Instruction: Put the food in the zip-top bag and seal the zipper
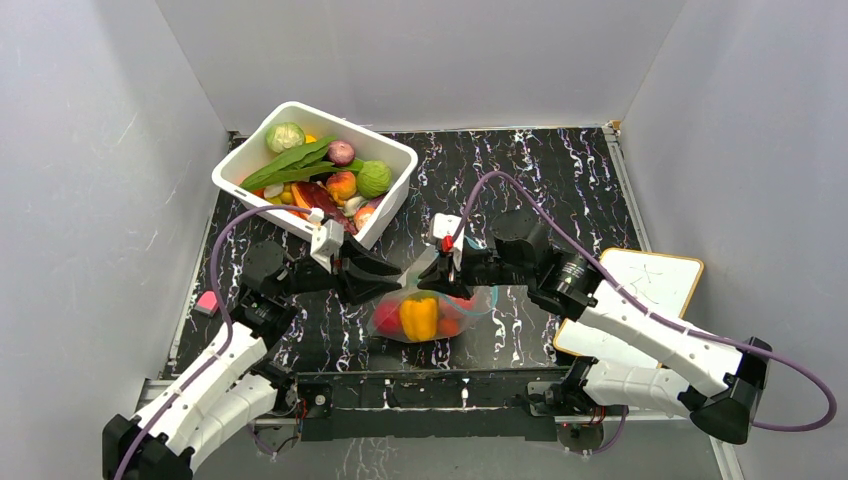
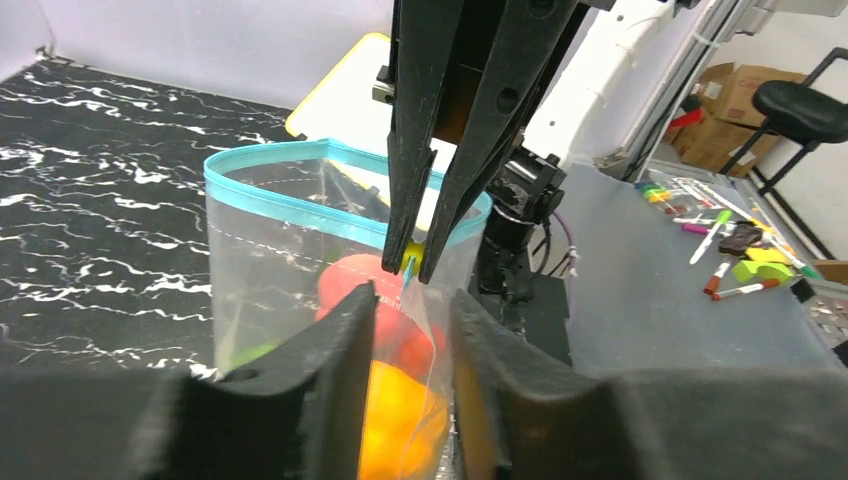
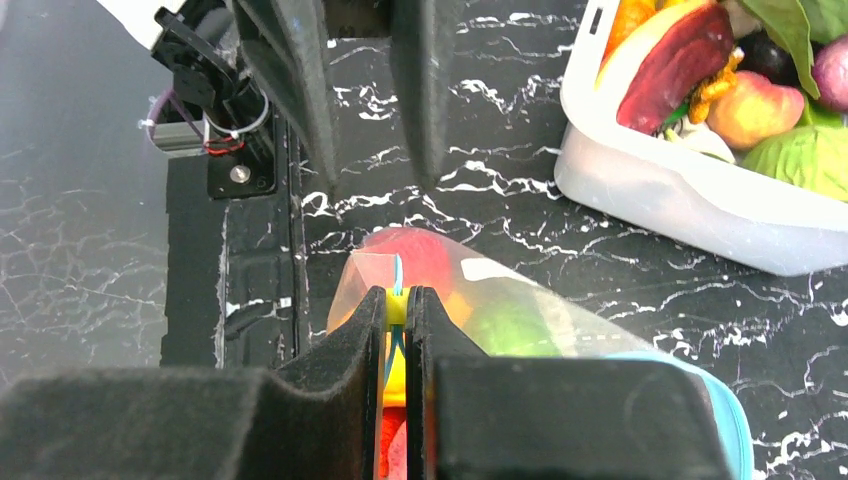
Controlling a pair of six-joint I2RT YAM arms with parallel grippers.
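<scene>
The clear bag has a blue zipper rim; its mouth gapes open on the right arm's side. Inside, a yellow pepper and red-pink produce show through the plastic. At the bag's near corner my right gripper is shut on the yellow zipper slider, with a bit of blue strip sticking out past it. Facing it, my left gripper stands part open, nothing between its fingertips. It is just off the bag's corner in the top view.
A white bin full of other produce stands at the back left. A whiteboard lies on the right and a pink eraser on the left. The dark marbled table behind the bag is clear.
</scene>
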